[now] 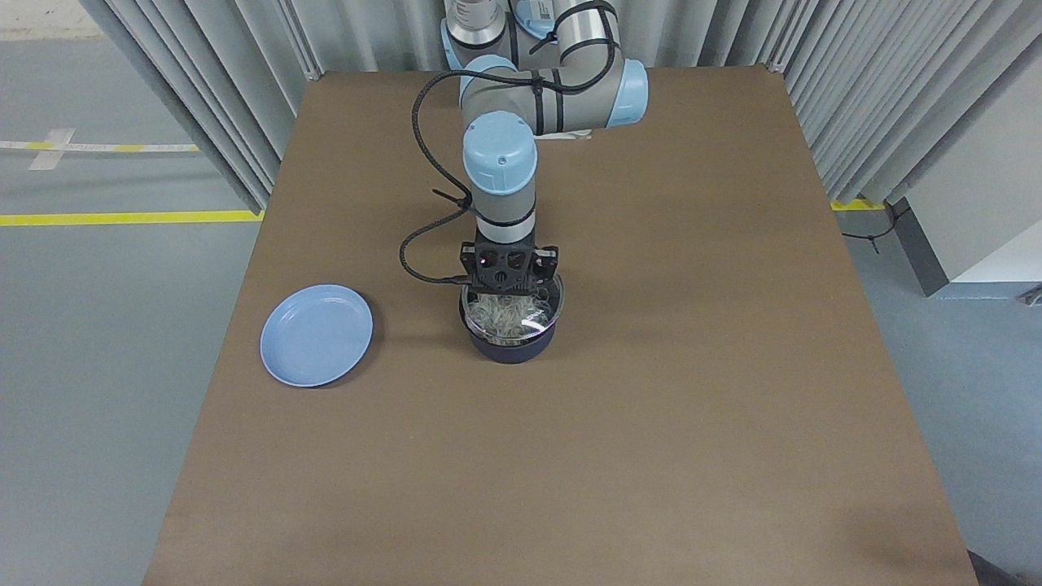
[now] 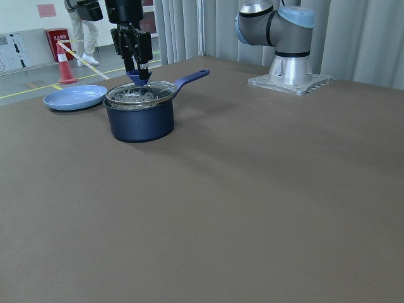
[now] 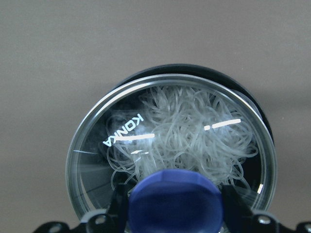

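A dark blue saucepan (image 1: 508, 348) (image 2: 140, 126) with white noodles inside stands on the table. Its glass lid (image 1: 542, 312) (image 3: 97, 160) covers the pot's opening, slightly offset in the wrist view, where the pot's rim shows above it. My gripper (image 2: 137, 69) is shut on the blue knob (image 3: 175, 199) of the lid, directly over the pot. The pot's handle (image 2: 196, 76) points toward the back and is hidden behind the arm in the front view.
A light blue plate (image 1: 315, 335) (image 2: 76, 98) lies to the left of the pot. The base of my arm (image 2: 287, 57) stands at the back of the table. The front and right of the table (image 1: 703, 420) are clear.
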